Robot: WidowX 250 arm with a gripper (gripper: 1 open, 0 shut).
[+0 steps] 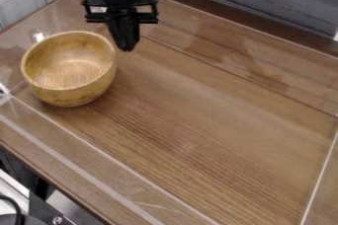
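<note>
My black gripper (126,37) hangs in the upper left, just above and behind the rim of a large round wooden bowl (66,81). It is shut, with nothing visible between its fingers. The bowl sits upright near the left edge of the wooden table and looks empty.
The wooden tabletop (211,130) is clear across the middle and right. A low wall (264,2) runs along the back. The table's left edge is close to the bowl, with dark space and a cable beyond it at the lower left.
</note>
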